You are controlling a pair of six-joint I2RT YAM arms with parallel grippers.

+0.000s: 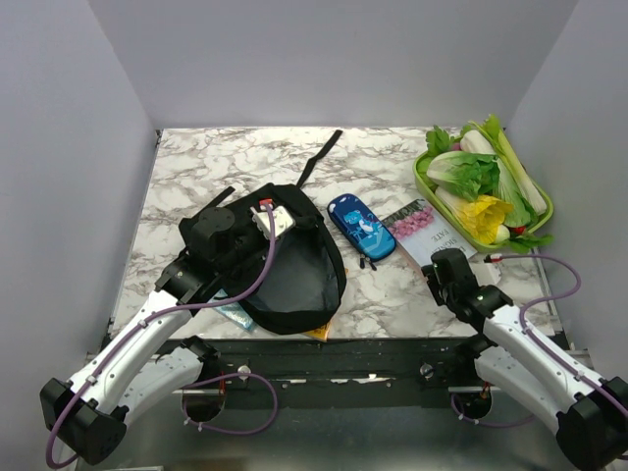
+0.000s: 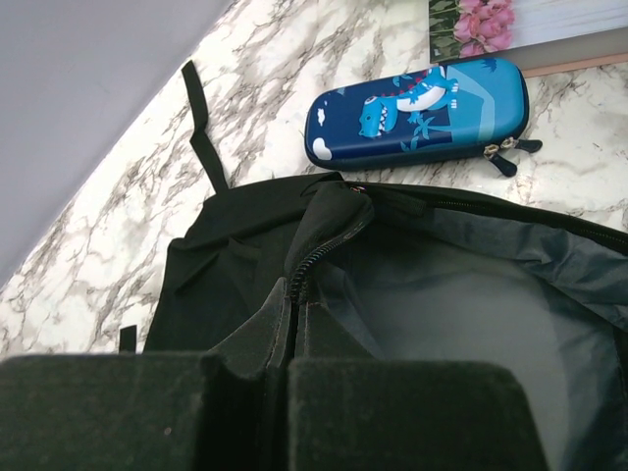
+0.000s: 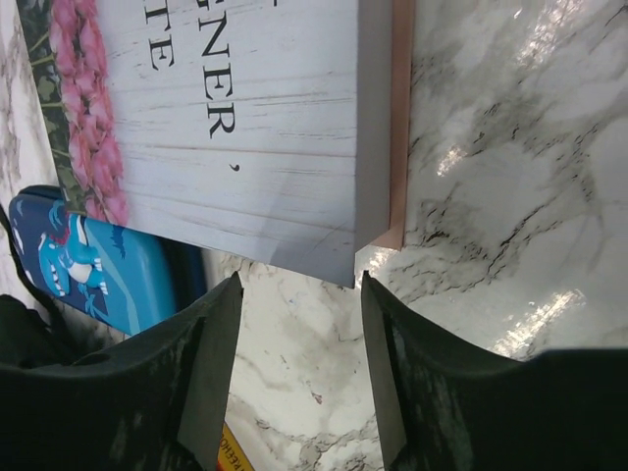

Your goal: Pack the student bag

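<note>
The black bag (image 1: 306, 312) lies open on the marbled table, its grey lining (image 2: 461, 304) facing up. My left gripper is shut on the zippered edge (image 2: 329, 240) of the bag's opening, which bunches up at the fingertips. To the bag's right is a blue dinosaur pencil case (image 1: 362, 228). Beyond the case lies a book (image 1: 429, 232) with pink flowers on its cover, resting on a thinner brownish one (image 3: 400, 147). Just off the upper book's near corner, my right gripper stands open, nothing between its fingers.
A green basket (image 1: 420, 186) heaped with vegetables stands at the back right. Partly under the bag's front lie a light-blue packet (image 1: 235, 314) and an orange-yellow item (image 1: 319, 333). Bare table (image 1: 378, 309) shows between the bag and my right gripper.
</note>
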